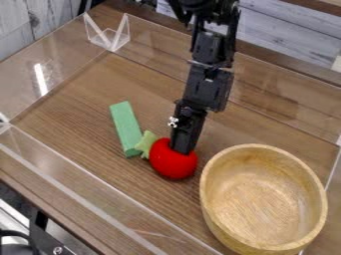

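My black gripper reaches down from the top centre, its tips right over a round red object with a pale green top, which looks like a toy vegetable. The tips look close together; whether anything is between them is hidden. A green block lies just left of the red object. A large tan bowl stands at the lower right.
A clear plastic piece sits at the upper left. The wooden table is bare at the left and upper right, with a white slatted surface beyond its edges.
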